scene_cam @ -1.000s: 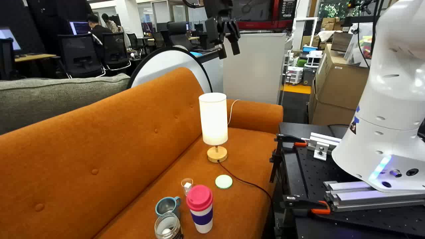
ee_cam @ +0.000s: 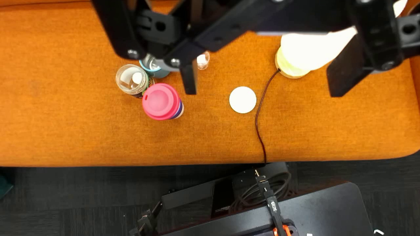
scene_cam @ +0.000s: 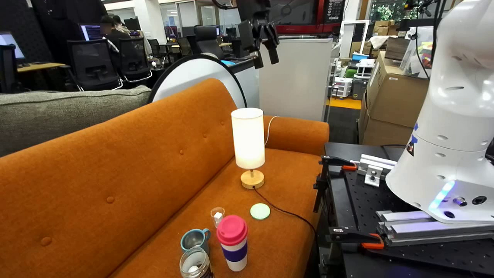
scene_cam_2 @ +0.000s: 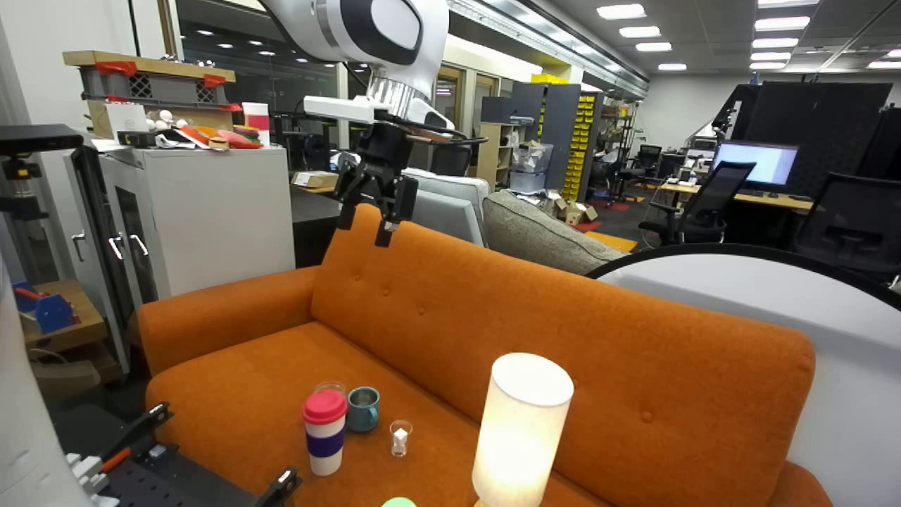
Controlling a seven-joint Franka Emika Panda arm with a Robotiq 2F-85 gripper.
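High above the orange sofa, my gripper [scene_cam: 267, 60] hangs open, its fingers well apart and nothing between them. From the wrist view, the gripper looks down on the seat, far above everything there. A lit lamp [scene_cam: 248, 139] with a white shade stands on the seat, its wooden base [ee_cam: 289, 65] partly covered by the shade. A pale green disc [scene_cam: 260, 211] lies flat near it. Close together stand a cup with a pink lid [scene_cam: 232, 236], a blue mug [scene_cam_2: 363, 410], a small clear glass [scene_cam_2: 400, 436] with something white inside, and an open glass jar [ee_cam: 133, 80].
The lamp's dark cord [ee_cam: 258, 122] runs over the seat to its front edge. Behind the gripper rises the sofa back [scene_cam_2: 524, 279]. A black table [scene_cam: 342, 204] with clamps borders the seat front. The seat near the far arm is clear.
The arm, gripper and objects on the sofa have not visibly moved. Only people in the background have shifted.
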